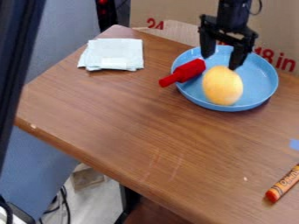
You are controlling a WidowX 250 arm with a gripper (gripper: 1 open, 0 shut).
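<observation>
My black gripper (222, 54) hangs over the back of a blue plate (254, 95), its fingers apart and above a yellow rounded object (222, 86) that rests on the plate. A red object (181, 73) lies at the plate's left, its end reaching past the rim. Nothing shows held between the fingers.
A folded pale cloth (111, 53) lies at the back left of the wooden table (128, 131). An orange stick (282, 182) lies at the right front. Cardboard (170, 17) stands behind. The table's middle and front are otherwise clear.
</observation>
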